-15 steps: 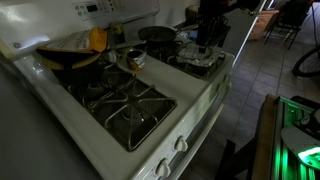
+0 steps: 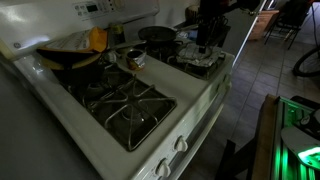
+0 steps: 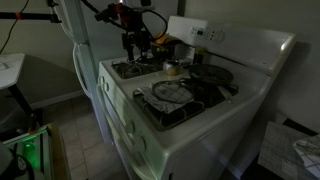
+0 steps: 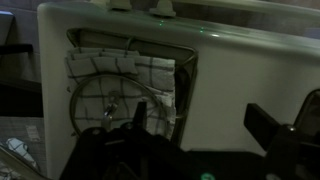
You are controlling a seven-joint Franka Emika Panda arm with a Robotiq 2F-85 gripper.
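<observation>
My gripper stands open in the wrist view, its dark fingers wide apart over bare white stovetop (image 4: 225, 75), nothing between them. A round clear lid (image 4: 112, 98) with a thin rim lies on a checked cloth (image 4: 152, 70) over a burner grate, to the left of the gap. The left finger covers part of the lid's lower edge. From exterior view 2, the gripper (image 3: 134, 46) hangs above the stove's far burner, and the lid (image 3: 172, 92) rests on the nearer one. Dim light blurs finer detail.
A dark pan (image 2: 157, 35), a small metal pot (image 2: 136, 59) and a large pot with an orange cloth (image 2: 98, 40) line the back of the stove. One front burner (image 2: 130, 112) is bare. Knobs (image 2: 181, 144) run along the front edge.
</observation>
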